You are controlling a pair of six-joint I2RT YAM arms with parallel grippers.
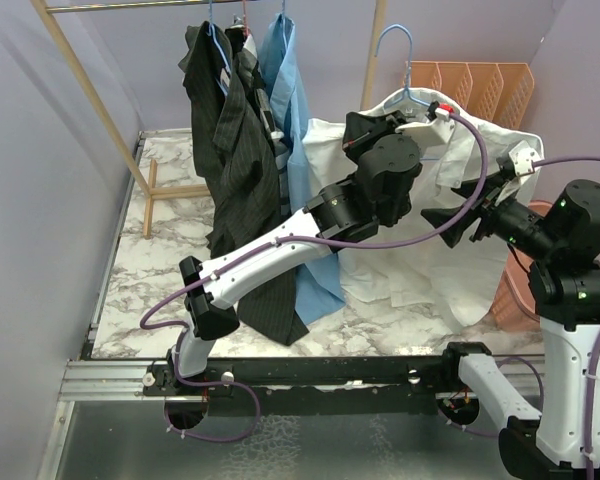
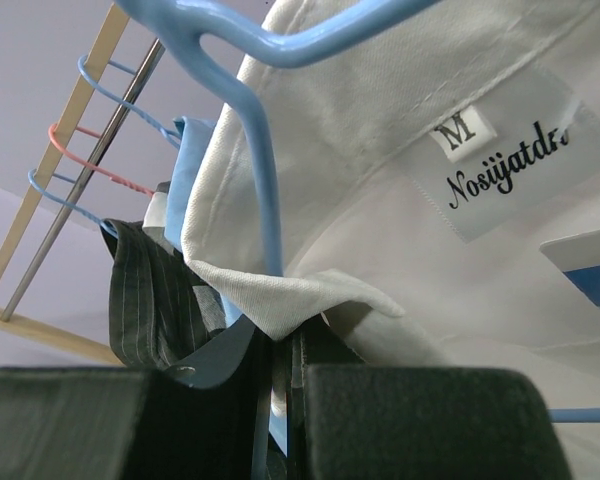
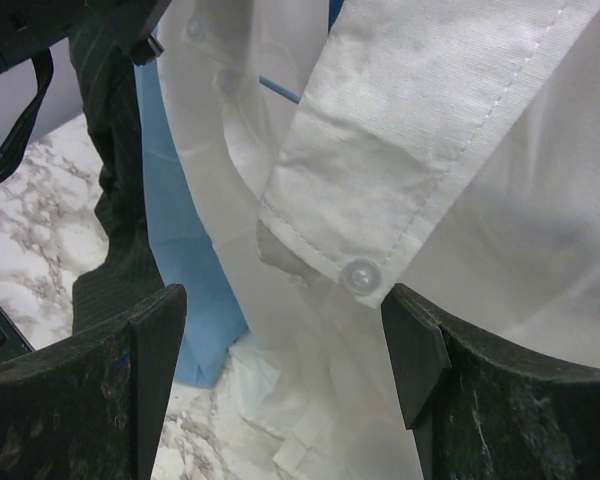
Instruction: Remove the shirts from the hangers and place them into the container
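A white shirt hangs on a light blue hanger at the right of the rail. My left gripper is at its collar; in the left wrist view the black fingers are shut on collar cloth by the hanger, below the "M" label. My right gripper stands part open in front of the shirt. In the right wrist view a white buttoned flap hangs just above and between its fingers, not gripped.
Dark pinstriped and blue garments hang to the left. An orange basket is at the right and an orange rack behind. Marble floor is clear at left.
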